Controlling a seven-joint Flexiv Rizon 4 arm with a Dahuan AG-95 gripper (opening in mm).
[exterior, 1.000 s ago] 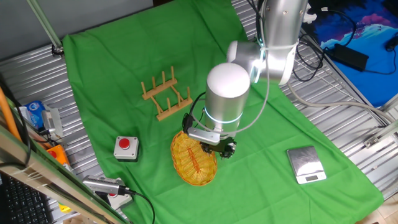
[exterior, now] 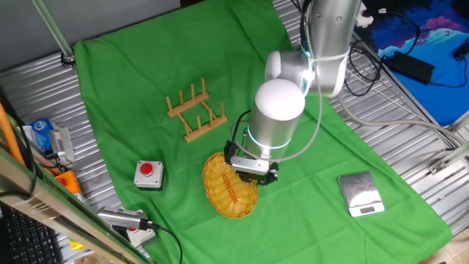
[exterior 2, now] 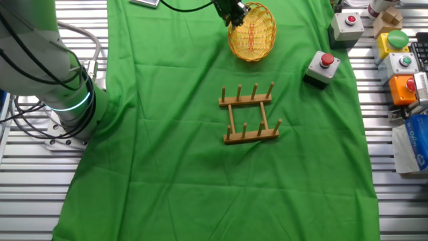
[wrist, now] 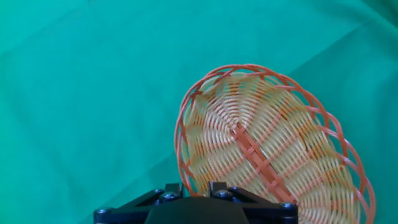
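An oval wicker basket (exterior: pixel 227 192), yellow with a reddish-brown strip in its base, lies on the green cloth. My gripper is over the basket's near rim in the wrist view, and a narrow gap shows between its fingertips. The rim of the basket (wrist: pixel 249 134) runs down toward that gap, but whether the fingers press on it cannot be made out. From the opposite side, my gripper (exterior 2: pixel 234 15) overlaps the left rim of the basket (exterior 2: pixel 251 37). Nothing is visible inside the basket.
A wooden peg rack (exterior: pixel 198 114) stands beyond the basket. A red-button box (exterior: pixel 149 174) is to the left and a small scale (exterior: pixel 360 194) to the right. Open green cloth (exterior 2: pixel 174 167) surrounds the rack.
My gripper has moved a little to the right in exterior view 1, along the upper right side of the basket. The basket seems to have shifted very slightly right; the rack and scale have not moved.
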